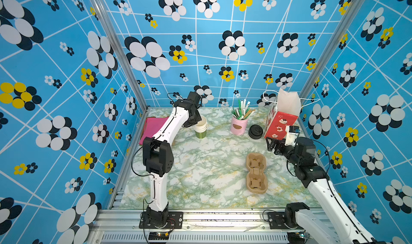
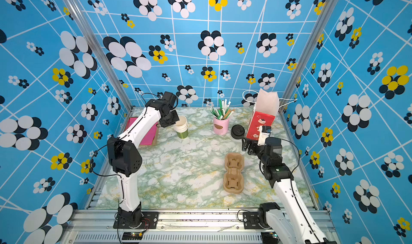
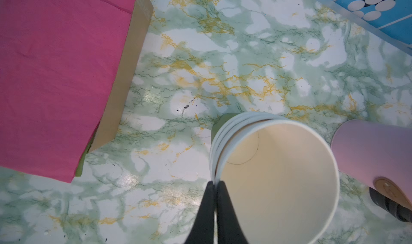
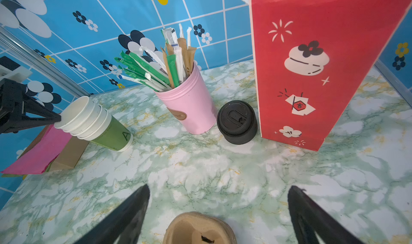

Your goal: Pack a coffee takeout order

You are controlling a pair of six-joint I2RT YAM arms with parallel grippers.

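In the left wrist view, my left gripper is shut at the rim of the stacked paper cups (image 3: 279,179), its fingertips on the near left of the rims. The green-and-white stack (image 4: 107,132) stands on the table left of the pink straw holder (image 4: 188,106). A black lid stack (image 4: 236,119) sits beside the holder, next to the red paper bag (image 4: 309,72). My right gripper (image 1: 272,143) stands open in front of the bag, behind the cardboard cup carrier (image 1: 256,173), with nothing between its fingers.
A box with pink sheets (image 3: 64,72) lies at the back left. The middle and front left of the marble table (image 1: 206,171) are clear. The bag's white handles stick out at the back right.
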